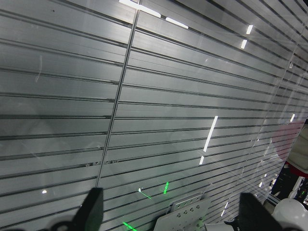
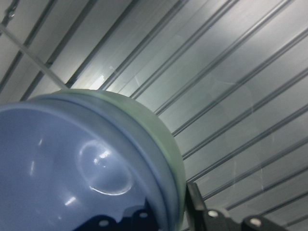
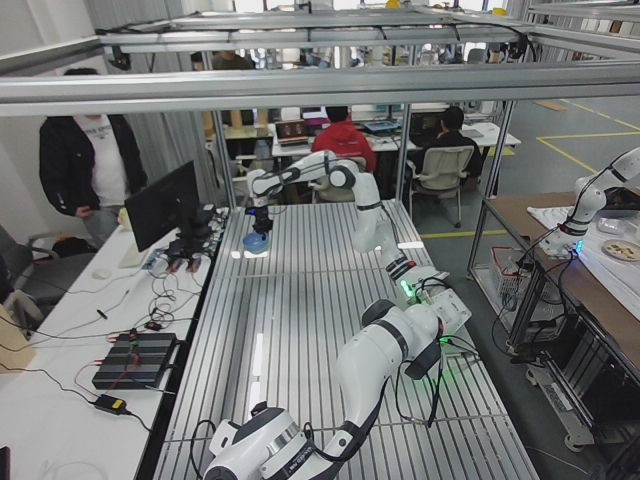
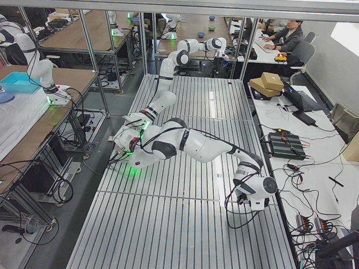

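A stack of nested bowls, blue (image 2: 72,163) inside with a pale green one (image 2: 163,139) outermost, fills the lower left of the right wrist view. My right gripper is shut on the rims at their edge. In the camera left view this gripper (image 3: 258,228) is at the table's far left with the blue bowls (image 3: 255,243). My left gripper shows only blurred dark tips over bare slatted table in its wrist view; in the camera right view it (image 4: 247,202) hangs at the far end.
The slatted metal table (image 3: 280,300) is mostly clear. A desk (image 3: 60,420) with monitor, cables and black boxes runs along the left, with a person standing behind it. Metal frame posts and beams surround the table.
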